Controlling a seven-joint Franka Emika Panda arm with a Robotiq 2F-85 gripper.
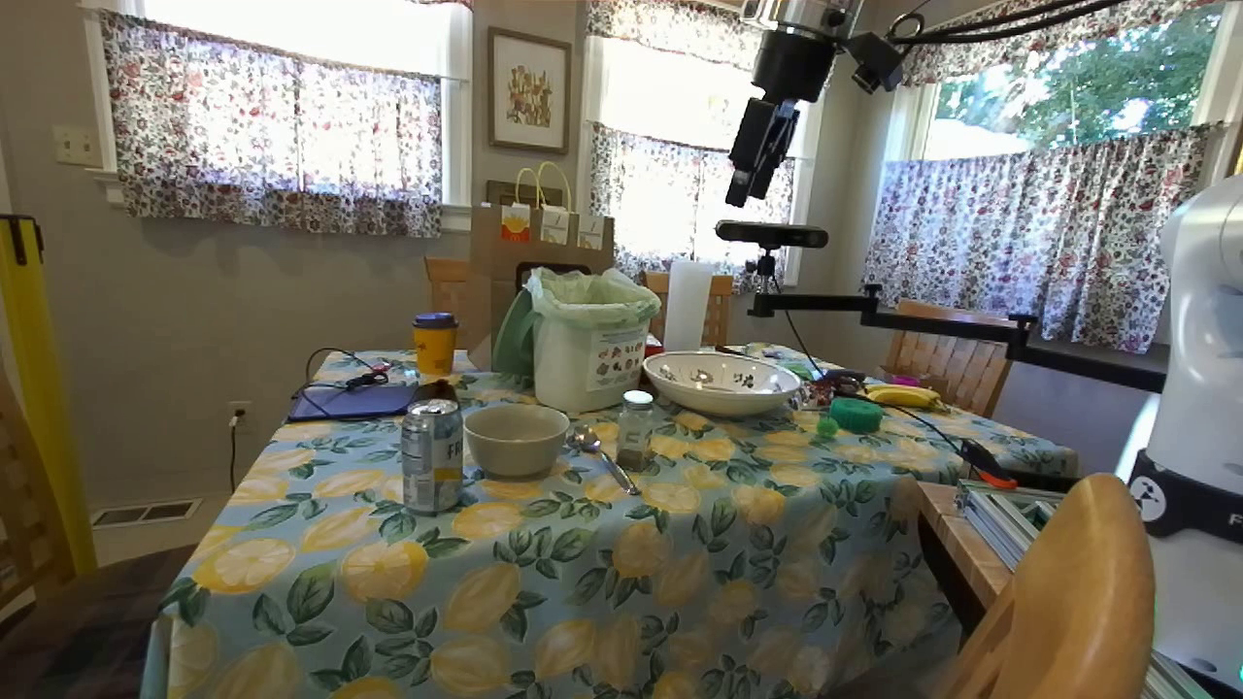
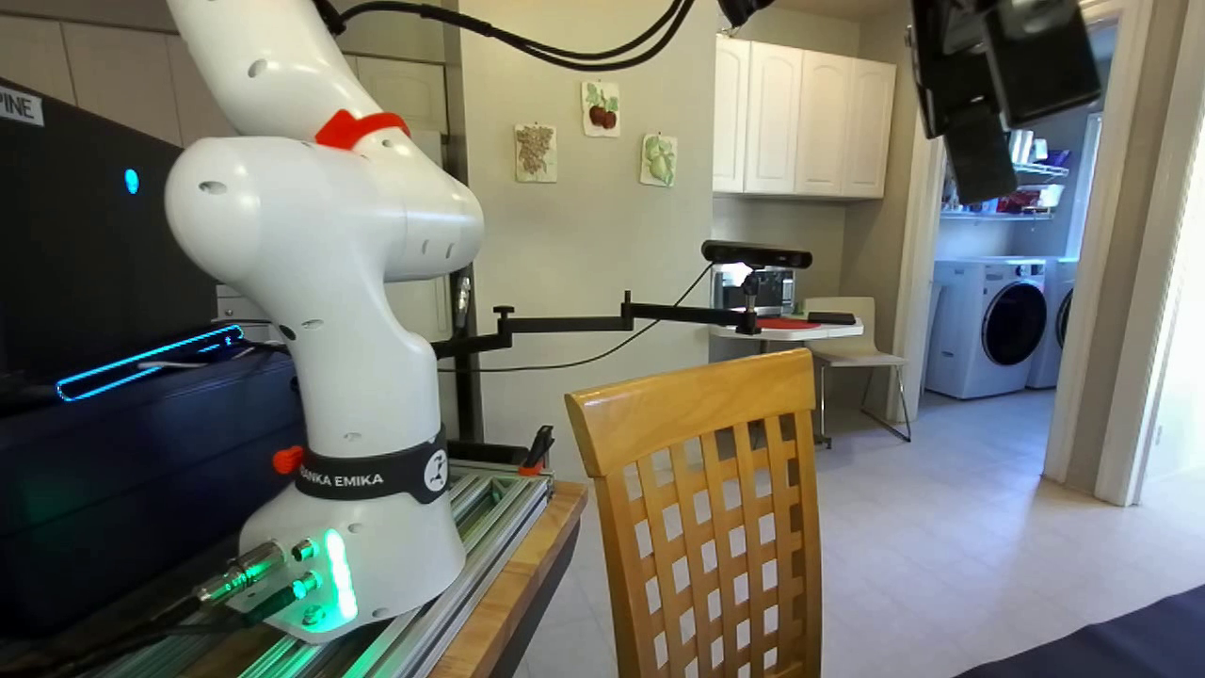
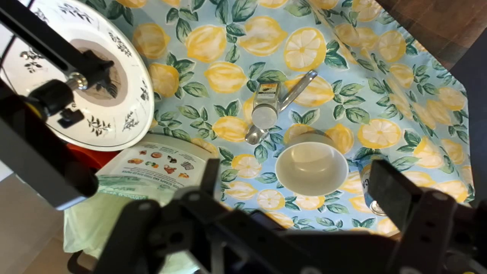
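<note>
High above the table, my gripper [image 1: 749, 186] points downward. In the wrist view its fingers [image 3: 393, 192] stand wide apart with only air between them. Below, a grey-white bowl [image 3: 311, 168] sits empty on the lemon-print cloth. A silver can [image 1: 432, 456] stands beside the bowl; in the wrist view a finger partly covers it. On the bowl's other side lie a metal spoon [image 1: 603, 458] and an upright small glass shaker [image 1: 635, 431] with a pale lid, close together. The shaker hides part of the spoon in the wrist view.
A lined white bin [image 1: 591, 344] and a wide patterned dish [image 1: 722, 385] stand behind the bowl. A camera [image 1: 771, 235] on a black jointed arm [image 1: 816, 303] reaches over the table. Bananas [image 1: 903, 397] and a yellow cup [image 1: 434, 345] lie farther off. The front tablecloth is clear.
</note>
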